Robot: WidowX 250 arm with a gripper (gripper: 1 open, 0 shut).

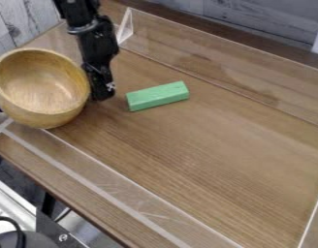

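Note:
My dark gripper (101, 90) reaches down from the top left, its tip low against the right side of a wooden bowl (32, 82) at the left edge of the table. The bowl looks tilted, its opening showing. The fingertips are dark and partly merge with the bowl's rim; I see nothing clearly held between them. A green block (158, 95) lies on the table a little to the right of the gripper.
The right and front of the wooden surface are clear. Pale walls border the back and left, and cables show at the bottom left.

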